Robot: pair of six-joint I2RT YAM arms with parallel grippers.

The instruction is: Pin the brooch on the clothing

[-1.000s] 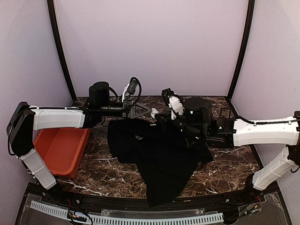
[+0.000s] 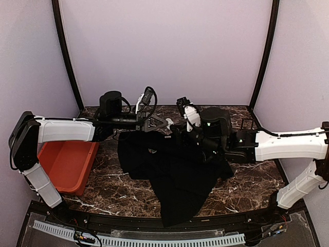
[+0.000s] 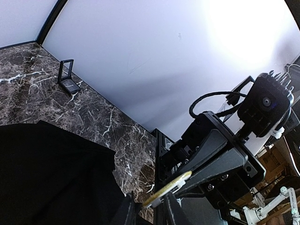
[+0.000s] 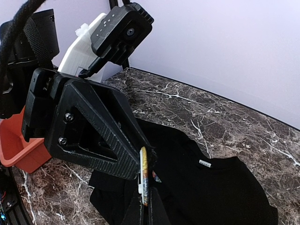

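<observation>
Between the two grippers, above the clothing, is the brooch (image 2: 169, 122), small and pale from above. Edge-on it looks like a thin yellowish plate with white backing in the left wrist view and in the right one. My right gripper is shut on its lower edge. My left gripper stands part open, its fingers (image 3: 174, 213) apart at the brooch's near end; contact there is hard to tell. Beneath both lies the black clothing (image 2: 177, 180), spread on the marbled table.
An orange-red bin (image 2: 67, 188) sits at the left under the left arm. A small open black case (image 3: 69, 84) stands at the back of the table. The clothing carries a white tag (image 4: 205, 163) and a small coloured patch (image 2: 152, 151). Bare table surrounds the clothing.
My left gripper has shifted slightly to the right and toward the front over the last second. The right arm and the clothing look nearly unchanged.
</observation>
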